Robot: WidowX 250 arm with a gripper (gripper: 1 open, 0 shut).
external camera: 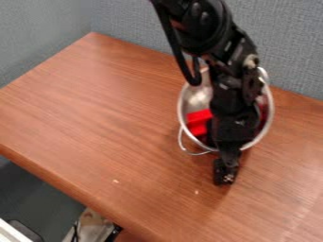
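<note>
A silver metal pot (190, 99) with thin wire handles stands on the wooden table (89, 104), right of centre. A red object (198, 123) lies inside it. The black arm comes down from the top across the pot, and its gripper (226, 170) is low at the pot's front, over the rim. The arm hides much of the pot; whether the fingers touch the pot cannot be seen clearly.
A grey partition (290, 52) runs behind the table. The left half and front of the table are clear. A pale object and cables sit beyond the table's lower left edge.
</note>
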